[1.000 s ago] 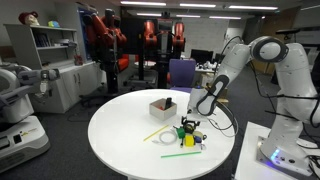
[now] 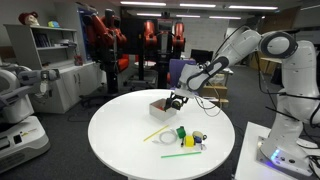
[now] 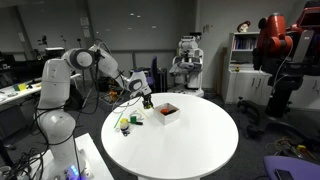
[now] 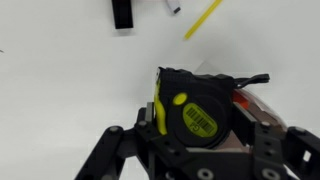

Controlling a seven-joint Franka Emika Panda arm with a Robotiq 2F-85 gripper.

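Observation:
My gripper is shut on a dark object [image 4: 188, 88] with a yellow label and a yellow spot, perhaps a tape measure. In the first exterior view the gripper [image 2: 174, 100] hangs above the table by the right side of an open box [image 2: 160, 112]. The second exterior view has the gripper [image 3: 147, 103] just left of the box [image 3: 168, 119], which has something reddish inside. Part of the box shows behind the held object at the right of the wrist view; the gripper hides the rest.
On the round white table [image 2: 115, 135] lie a yellow stick [image 2: 154, 132], a white ring [image 2: 167, 138], a green object [image 2: 181, 132], a yellow object [image 2: 188, 142], a mug [image 2: 198, 136] and a green stick [image 2: 181, 155]. The table's left side is clear.
From low among the small objects, my gripper has risen and moved back and left to the box, carrying the dark object. The box stays in place.

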